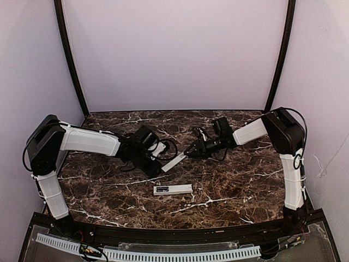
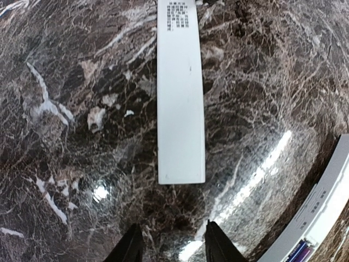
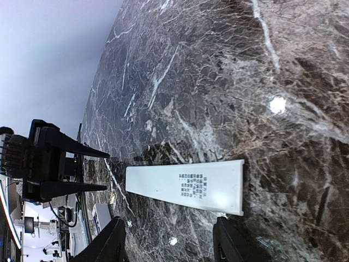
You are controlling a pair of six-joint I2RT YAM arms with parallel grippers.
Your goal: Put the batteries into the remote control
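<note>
A white battery cover (image 1: 173, 162) with printed text lies on the marble between my grippers, also seen in the left wrist view (image 2: 180, 109) and right wrist view (image 3: 212, 185). Below it lies the white remote (image 1: 180, 189), purple batteries (image 1: 162, 189) in its left end. My left gripper (image 1: 156, 169) is just beside the cover's lower end; its fingertips (image 2: 136, 234) are apart, with nothing visible between them. My right gripper (image 1: 188, 154) is at the cover's upper end, its fingers apart in the right wrist view, the cover just beyond them.
The marble table (image 1: 109, 196) is otherwise clear. Walls enclose it at the back and both sides, with a dark rail along the front edge.
</note>
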